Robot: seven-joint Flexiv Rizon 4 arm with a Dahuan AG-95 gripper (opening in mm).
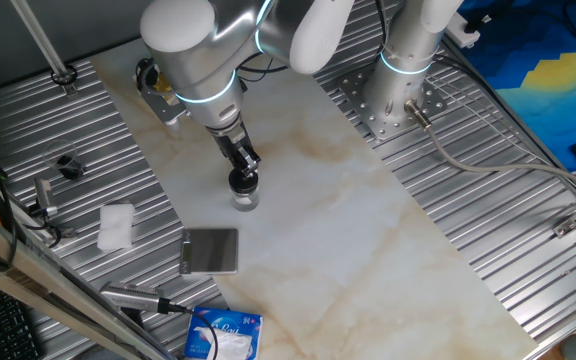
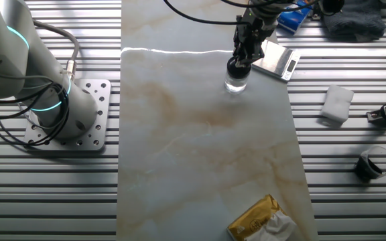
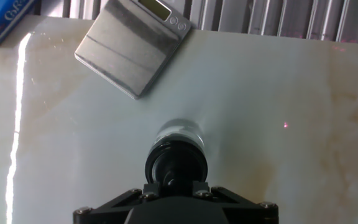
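A small clear jar with a black lid [image 3: 176, 163] stands on the marble-patterned board; its clear glass body [image 2: 235, 85] shows below the lid. My gripper is right at the lid, its dark fingers overlapping the lid's near side in the wrist view. Black parts blend together there, so whether the fingers are closed on the lid is unclear. From the first exterior view, the gripper [image 1: 249, 166] reaches down to the top of the jar [image 1: 245, 200]. Close by lies a flat silver scale [image 1: 209, 251] with a small display, its plate empty.
A blue packet [image 1: 224, 333] lies beyond the scale, and a gold tissue pack [image 2: 263, 219] is on the board's opposite end. Off the board, on the slatted table, are a white block [image 2: 338, 103] and a clear cup with dark contents [image 2: 367, 166]. The board's middle is bare.
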